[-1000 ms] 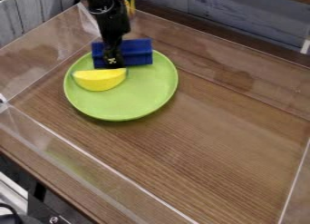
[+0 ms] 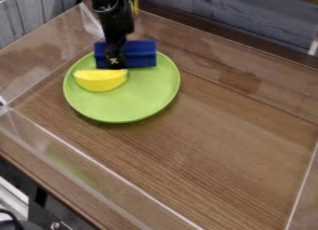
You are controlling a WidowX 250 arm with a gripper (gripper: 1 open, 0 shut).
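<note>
A green plate [image 2: 130,98] rests on the wooden table toward the upper left. On it lie a blue block [image 2: 140,54] at the back and a yellow half-round piece [image 2: 99,81] in front of that. My black gripper [image 2: 113,57] reaches down from the top onto the left part of the blue block, open, its fingertips at the block; how they sit around it is hard to tell.
A yellow object [image 2: 134,3] and something pale stand behind the arm at the top. The table [image 2: 218,150] is clear to the right and in front of the plate, bounded by raised edges.
The plate, with the yellow piece on it, sits very slightly further left than before. The gripper stays at the blue block.
</note>
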